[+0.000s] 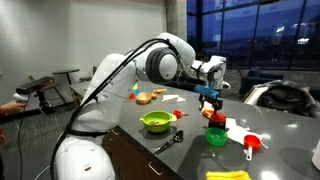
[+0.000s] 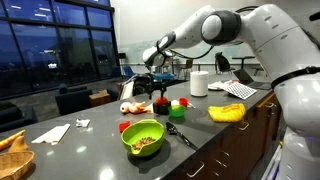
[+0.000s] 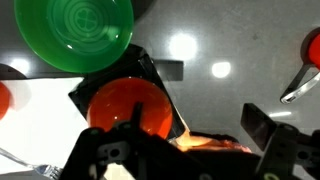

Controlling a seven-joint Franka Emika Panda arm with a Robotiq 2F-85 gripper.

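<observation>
My gripper is open, with nothing between its fingers. In exterior view 1 the gripper [image 1: 208, 101] hangs above the middle of the table, just over a red bowl [image 1: 217, 118]. In the wrist view the red bowl [image 3: 125, 103] rests on a black square item below the left finger, which covers part of it. A smaller green bowl [image 3: 75, 28] lies at the upper left of that view. Exterior view 2 shows the red bowl [image 2: 160, 101] and the small green bowl [image 2: 183, 103] side by side.
A larger green bowl [image 1: 157, 122] with things inside stands nearer the arm's base. A black utensil [image 1: 167, 143], a red pan [image 1: 251, 143] and a yellow cloth [image 1: 228, 175] lie around. A basket [image 2: 16, 158] is at one table end. Bare tabletop [image 2: 85, 148] shows in exterior view 2.
</observation>
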